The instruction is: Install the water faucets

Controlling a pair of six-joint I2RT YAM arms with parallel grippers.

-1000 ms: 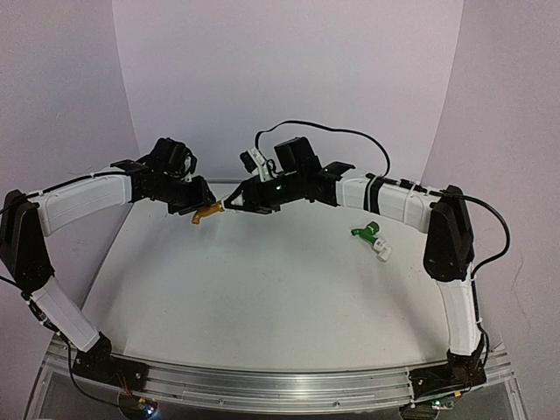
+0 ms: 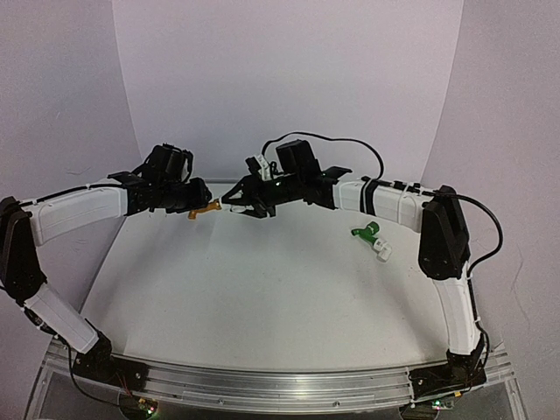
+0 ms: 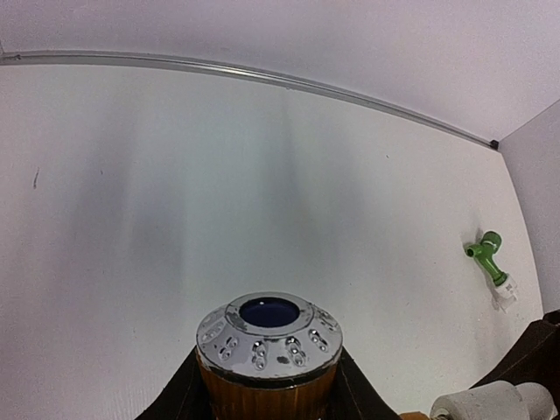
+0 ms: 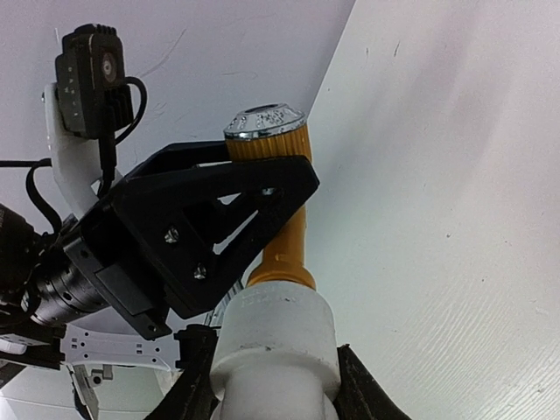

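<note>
The orange faucet (image 2: 205,210) with a chrome cap (image 3: 269,337) is held up over the table, my left gripper (image 2: 198,199) shut around its ribbed body. In the right wrist view, the black fingers (image 4: 254,188) of the left gripper cross that body just below the cap. My right gripper (image 2: 234,205) is shut on a white pipe fitting (image 4: 276,341). The faucet's orange outlet end (image 4: 282,269) meets the open end of this fitting, in line with it; how deep it sits inside is hidden.
A green faucet (image 2: 367,233) with a white fitting (image 2: 382,249) on its end lies at the table's right side. Bare white tabletop (image 2: 262,297) fills the middle and front. Pale walls (image 2: 289,79) enclose the back and sides.
Both arms have shifted only slightly, the left forearm a little lower and to the left. Faucet and white fitting stay end to end between the grippers. The green faucet has not moved.
</note>
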